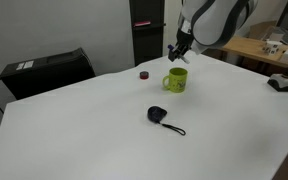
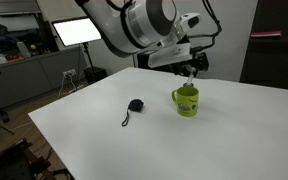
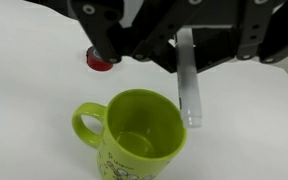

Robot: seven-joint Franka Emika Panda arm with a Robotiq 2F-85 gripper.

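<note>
A lime-green mug [image 1: 176,81] stands upright on the white table, its handle to the left in exterior view 1. My gripper is shut on a slim, pale grey stick-like object [image 3: 189,85], which hangs downward from the fingers. In the wrist view, the object's lower end overlaps the right rim of the mug [image 3: 144,125], whose visible interior looks empty. Exterior view 2 has the pale object [image 2: 190,81] just above the mug [image 2: 187,103]. Whether it is over the opening or beside the rim, I cannot tell.
A small red-and-black round item [image 1: 144,75] lies left of the mug, behind it. Nearer the front is a black device with a wrist strap [image 1: 157,114]. A black case [image 1: 49,72] sits at the back left. Much of the front table is clear.
</note>
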